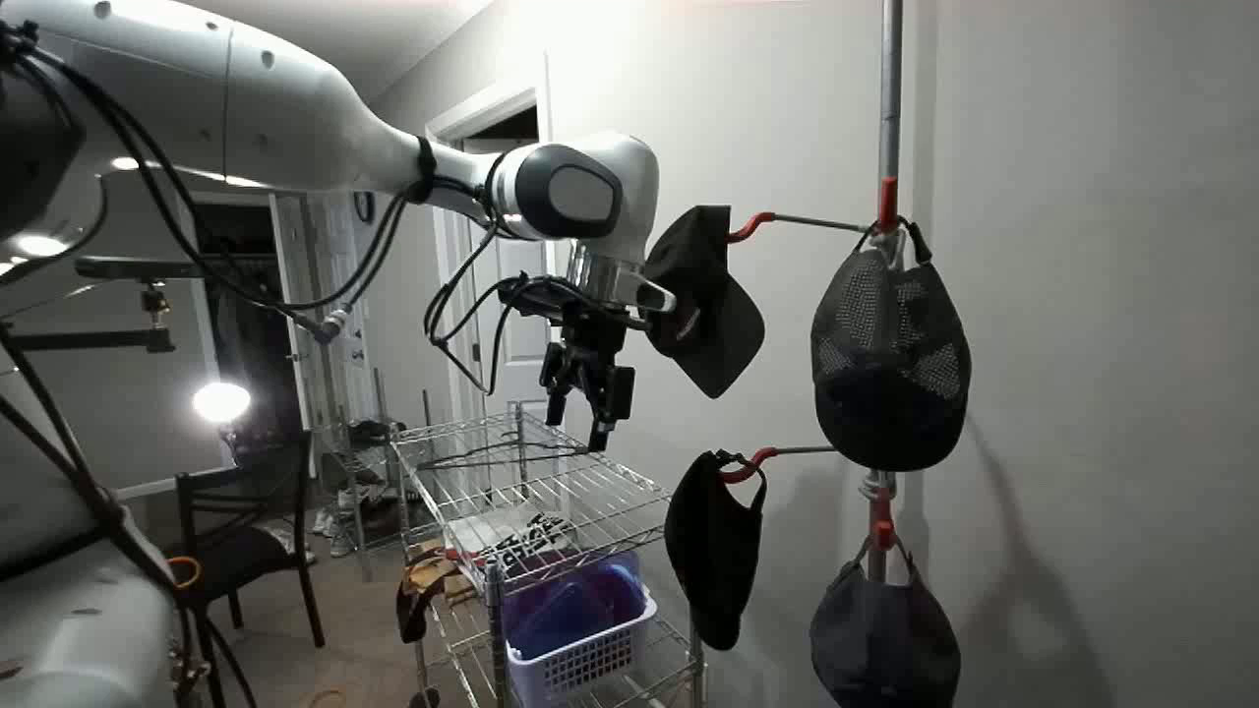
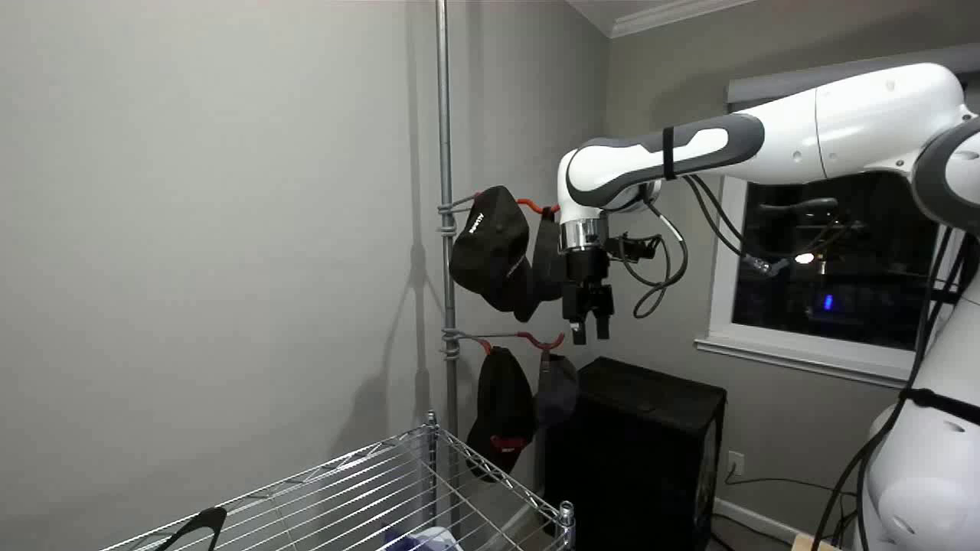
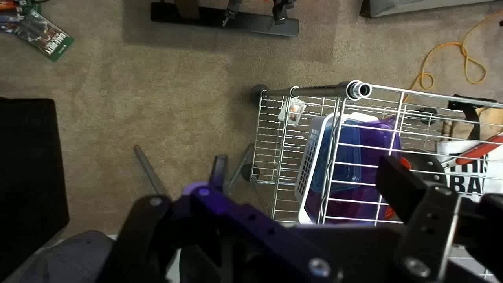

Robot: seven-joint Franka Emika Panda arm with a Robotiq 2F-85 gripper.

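Clear of every cap, my gripper (image 1: 577, 424) points downward with its fingers apart and nothing between them; the second exterior view shows the open gripper (image 2: 590, 332) too. Black caps hang on red-tipped hooks along a metal pole (image 1: 891, 106). On the upper level are a dark cap (image 1: 711, 313), just behind and right of my wrist, and a mesh-backed cap (image 1: 891, 354). Below them hang another black cap (image 1: 713, 555) and a dark grey cap (image 1: 885, 631). From the other side, a cap with white lettering (image 2: 491, 243) shows at upper left.
A wire shelf rack (image 1: 590, 484) stands below my gripper, its top mostly bare. Lower down sits a white basket (image 1: 586, 655) holding blue and purple bins. A large black box (image 2: 643, 441) stands beside the lower caps. Open carpet (image 3: 155, 103) lies left of the rack in the wrist view.
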